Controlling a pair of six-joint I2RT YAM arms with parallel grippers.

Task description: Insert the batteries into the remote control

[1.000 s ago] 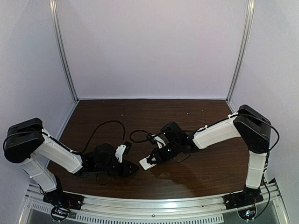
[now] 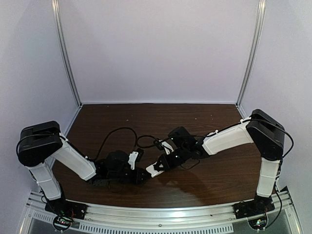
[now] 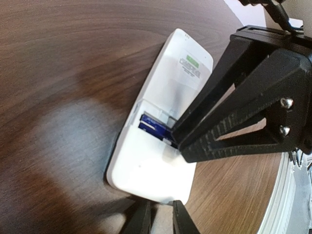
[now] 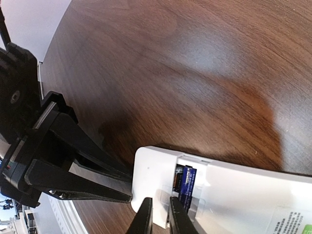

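The white remote lies on the table, its battery bay uncovered with a blue battery in it. My right gripper has its fingertips at the bay on the battery; how far they stand apart is hard to tell. My left gripper is at the bottom end of the remote, its fingertips low against that end; whether anything is between them is not clear.
The wooden table is otherwise clear around the remote, apart from the arms and their cables. A metal rail runs along the front edge.
My left arm has moved right, toward the end of the remote. My right arm has barely moved.
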